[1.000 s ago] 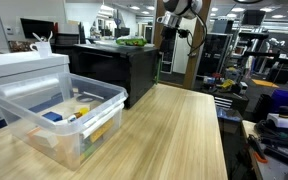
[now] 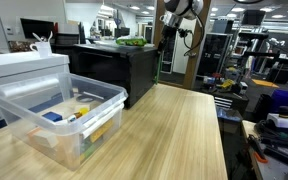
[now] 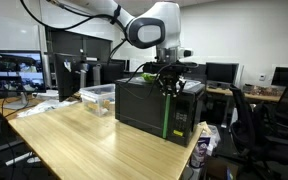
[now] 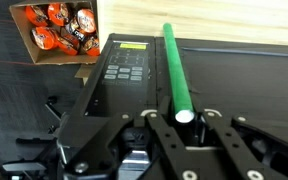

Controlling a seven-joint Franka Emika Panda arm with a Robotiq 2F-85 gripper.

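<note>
A long green rod stands upright in front of a black box-shaped appliance, at the far end of the table. My gripper points down at the rod's upper end. Seen from the wrist, the rod runs away from the camera, with its pale round tip close to my gripper. The dark fingers appear on both sides of that tip and stand partly open; whether either touches it cannot be told. In exterior view 1 the rod shows only as a thin strip beside the appliance.
Green items lie on top of the appliance. A clear plastic bin with small objects sits on the table. A box of orange packages is past the table edge. An office chair stands nearby. Much of the tabletop is clear.
</note>
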